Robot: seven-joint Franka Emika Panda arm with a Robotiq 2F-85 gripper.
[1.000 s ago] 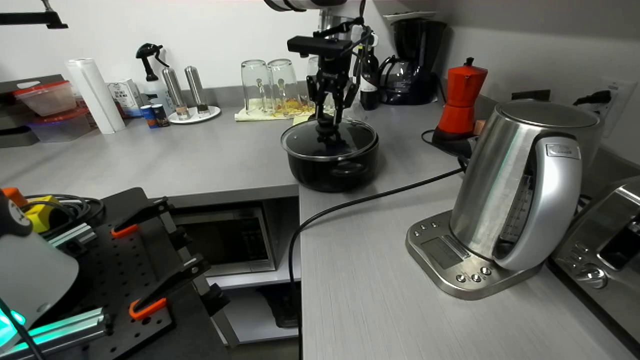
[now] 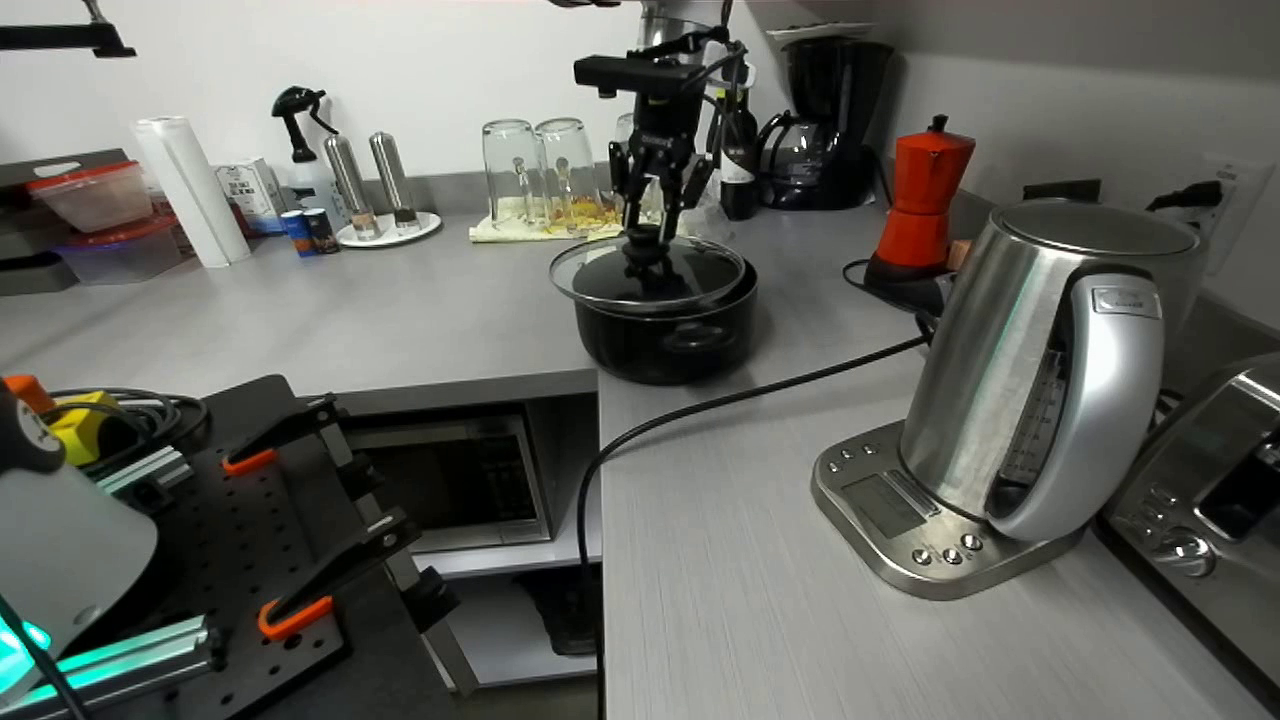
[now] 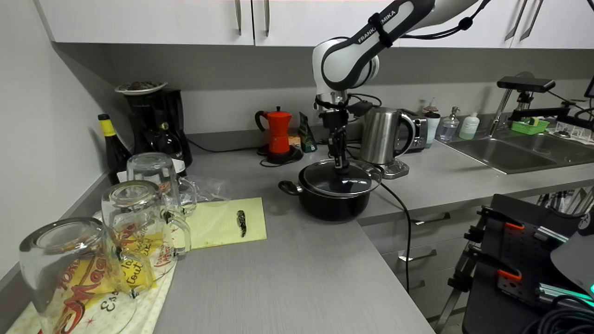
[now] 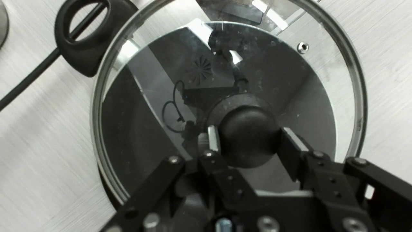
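Note:
My gripper (image 2: pixel 649 240) is shut on the round black knob (image 4: pixel 249 133) of a glass lid (image 2: pixel 596 282). In the wrist view the fingers sit on either side of that knob. Beneath is a black pot (image 2: pixel 666 350) on the counter near its inner corner. The lid is raised a little above the pot's rim and shifted to one side, with rim showing at the right in exterior view 1. Exterior view 2 shows the lid (image 3: pixel 320 179) over the pot (image 3: pixel 334 207), overhanging on the right. The pot's contents cannot be made out.
A steel kettle (image 2: pixel 1020 360) and a red moka pot (image 2: pixel 924 198) stand nearby. A black cable (image 2: pixel 768 390) runs past the pot. Glass mugs (image 3: pixel 131 208) and a yellow cloth (image 3: pixel 225 222) lie to the other side. Bare counter (image 3: pixel 267 284) is in front.
The lid has risen off the pot and shifted slightly left in exterior view 1, moving with my gripper. The pot has stayed in place.

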